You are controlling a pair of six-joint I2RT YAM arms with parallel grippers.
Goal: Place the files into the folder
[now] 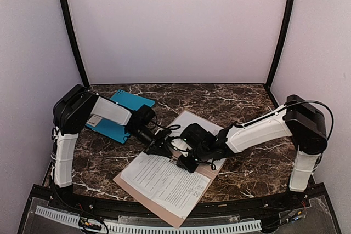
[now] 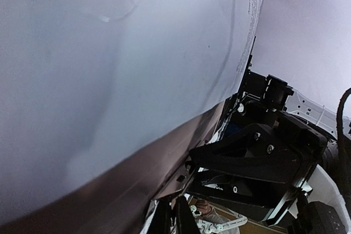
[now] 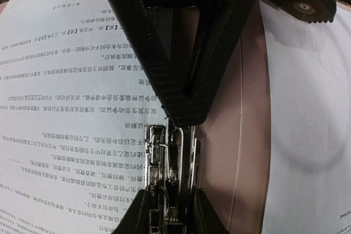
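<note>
An open folder lies at the front centre, with printed files on its near half and white sheets on the far half. Along its spine is a metal clip. My left gripper is at the clip end, low over the spine; what is between its fingertips is not clear. My right gripper is right beside it, fingertips at the metal clip. The top view hides both fingers among the arms.
A blue folder with a label lies at the back left, partly under the left arm. The dark marble table is otherwise clear at the right and at the back.
</note>
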